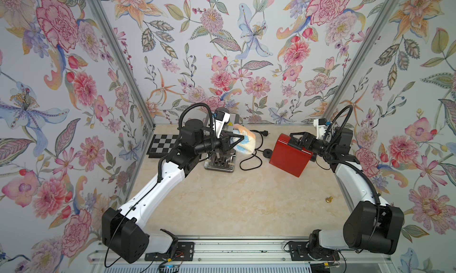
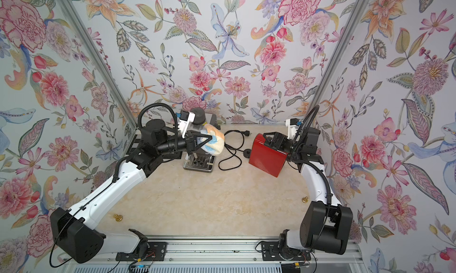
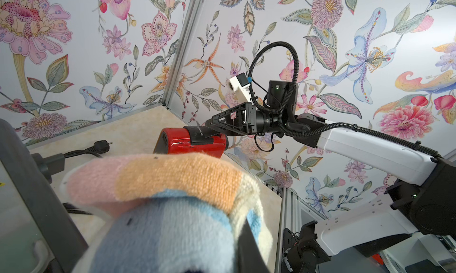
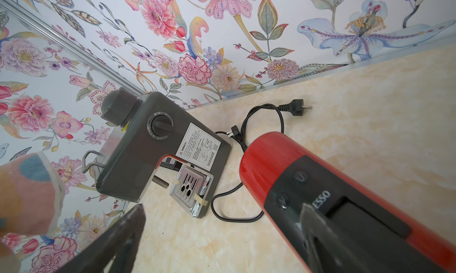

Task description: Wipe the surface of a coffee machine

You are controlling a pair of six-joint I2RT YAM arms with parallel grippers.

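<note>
A striped cloth (image 1: 250, 142) in cream, blue and orange hangs bunched at the tip of my left gripper (image 1: 239, 141), which is shut on it. In the left wrist view the cloth (image 3: 185, 178) covers most of the fingers. Both are raised in front of the grey coffee machine (image 4: 142, 144) and partly hide it in the top views. My right gripper (image 1: 297, 139) is open over the red coffee machine (image 1: 289, 161). Its blurred fingers (image 4: 118, 239) stand wide apart in the right wrist view, one in front of the red body (image 4: 266, 154). Contact there cannot be made out.
A black cable with a plug (image 4: 296, 107) lies between the machines. Left of the grey machine is a checkered board (image 1: 162, 144). A small brass object (image 1: 328, 199) sits at the right. The table's front middle (image 1: 237, 201) is clear.
</note>
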